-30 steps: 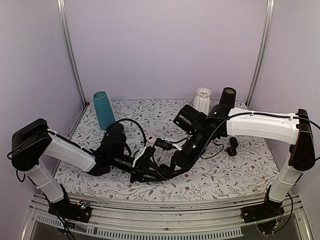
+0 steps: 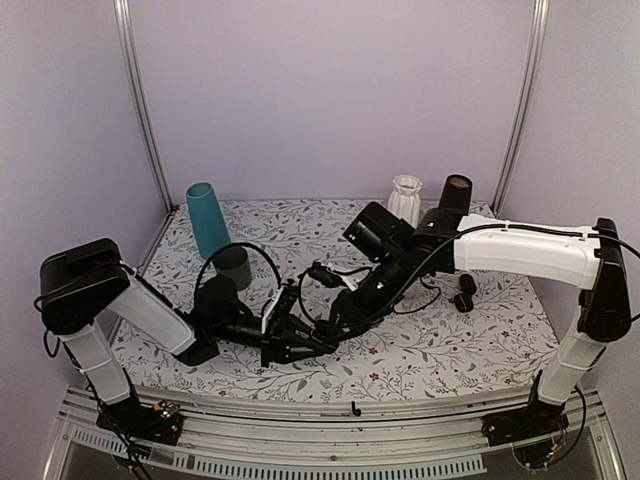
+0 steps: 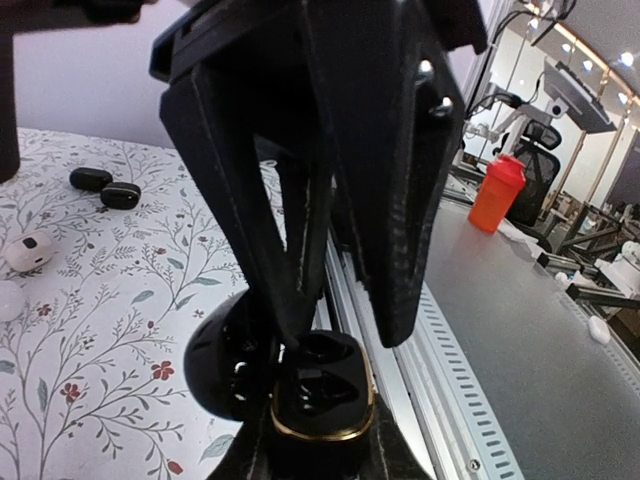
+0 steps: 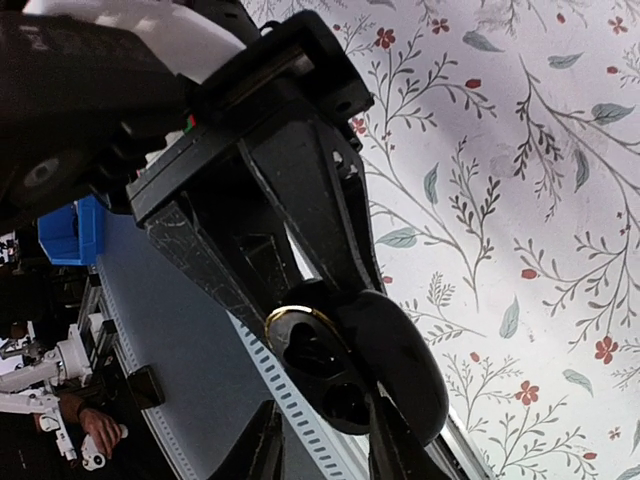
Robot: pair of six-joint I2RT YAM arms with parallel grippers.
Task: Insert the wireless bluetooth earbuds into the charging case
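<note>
My left gripper is shut on the glossy black charging case (image 3: pixel 322 395), which has a gold rim. The case's rounded lid (image 4: pixel 395 355) stands open, and the case hangs tilted above the table's front. Two dark hollows show inside it in the right wrist view; whether an earbud sits in either I cannot tell. My right gripper is part open right at the case, which shows between its fingers in the right wrist view. In the left wrist view one of its fingertips (image 3: pixel 293 325) reaches the case's opening, the other hangs to the side.
Two small black objects (image 2: pixel 464 292) lie at the table's right. A teal cup (image 2: pixel 207 220), a dark grey cup (image 2: pixel 233 268), a white vase (image 2: pixel 405 198) and a dark cup (image 2: pixel 456 192) stand farther back. The front right of the table is clear.
The left forearm and wrist have shifted slightly, uncovering more of the dark grey cup behind. The right arm has moved a little left; both grippers remain together at the case.
</note>
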